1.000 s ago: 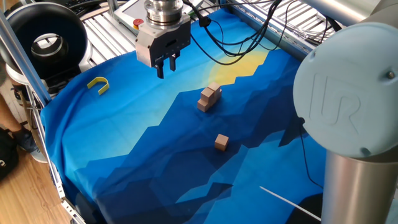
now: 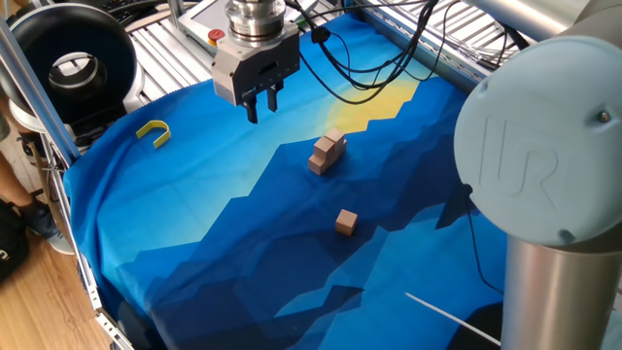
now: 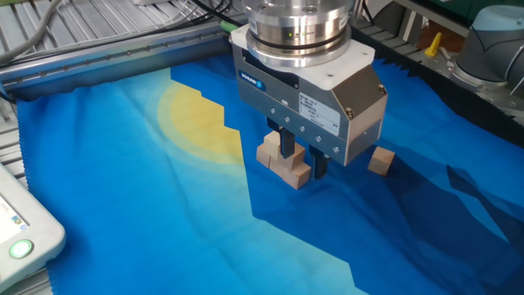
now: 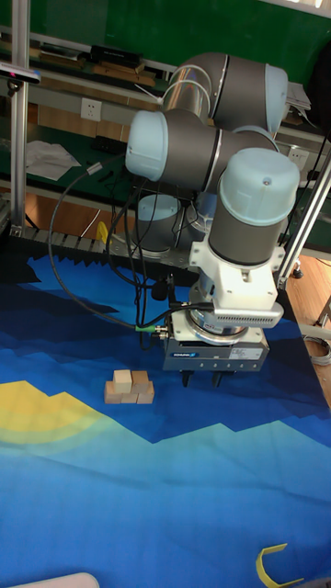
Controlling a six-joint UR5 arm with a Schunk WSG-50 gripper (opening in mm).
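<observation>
Several wooden blocks form a small stack [image 2: 327, 154] on the blue patterned cloth; the same stack [image 4: 130, 391] shows to the left of my gripper [image 4: 202, 379] in exterior view 3. Apart from it, a single wooden cube [image 2: 346, 223] rests on the darker cloth, seen also as a lone cube [image 3: 381, 161] in exterior view 2. In exterior view 3 that cube is not visible. My gripper [image 2: 263, 114] hangs above the cloth, clear of the blocks, its two black fingers apart and nothing between them. From exterior view 2, the fingers [image 3: 287, 142] partly cover the stack behind.
A yellow curved piece [image 2: 154, 132] lies near the cloth's edge. Dark cables [image 2: 379, 73] loop beside the gripper. The robot's arm joint [image 2: 539, 141] fills the right of exterior view 1. A tablet-like controller [image 3: 24, 225] sits at the table's side. Much of the cloth is bare.
The arm and gripper have shifted only very slightly. Both the stack and the lone cube stay in place, and the fingers remain apart.
</observation>
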